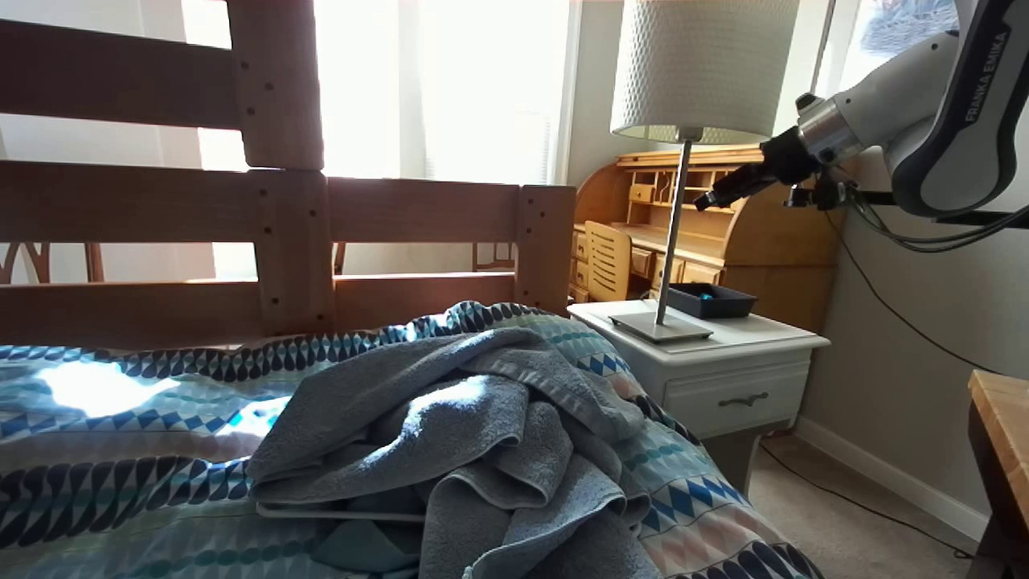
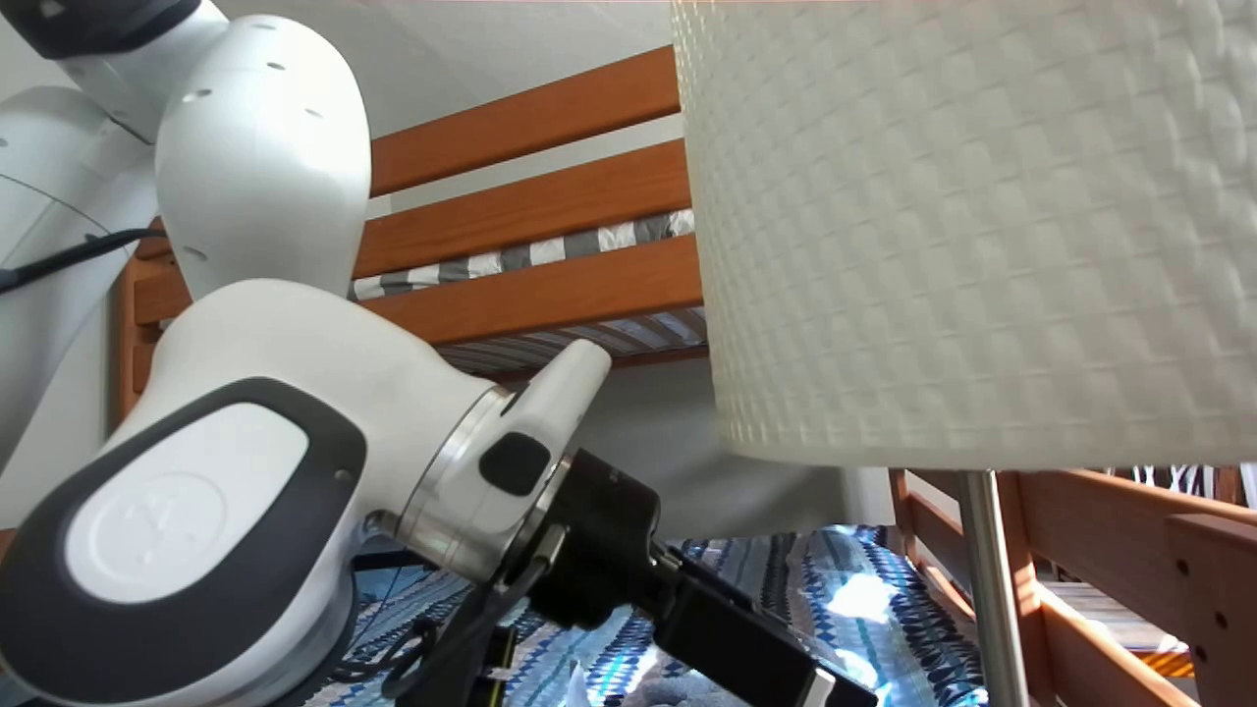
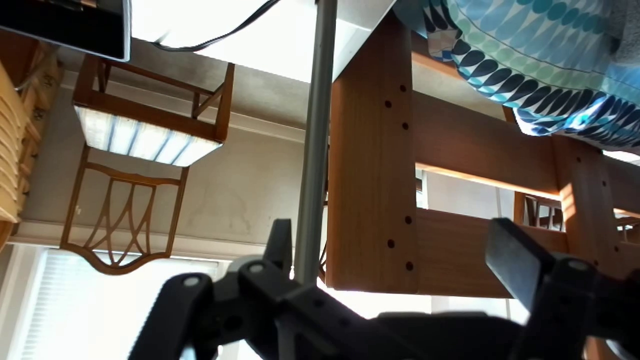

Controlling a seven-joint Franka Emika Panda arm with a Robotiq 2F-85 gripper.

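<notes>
My gripper is open in the wrist view, its two dark fingers wide apart and nothing held. The lamp's metal pole [image 3: 316, 132] runs up the wrist view just beside the left finger; whether they touch cannot be told. In the first exterior view the gripper [image 1: 702, 203] points down-left at the height of the pole [image 1: 674, 232], under the white lampshade [image 1: 709, 63]. A crumpled grey towel [image 1: 482, 415] lies on the patterned bed [image 1: 207, 502], well to the left of the gripper and lower.
A white nightstand [image 1: 738, 376] carries the lamp's base [image 1: 661, 327] and a black tray [image 1: 711, 300] with something blue in it. The wooden bed frame [image 1: 424, 207] stands behind the bed. In the second exterior view the lampshade [image 2: 978, 236] is close to the arm.
</notes>
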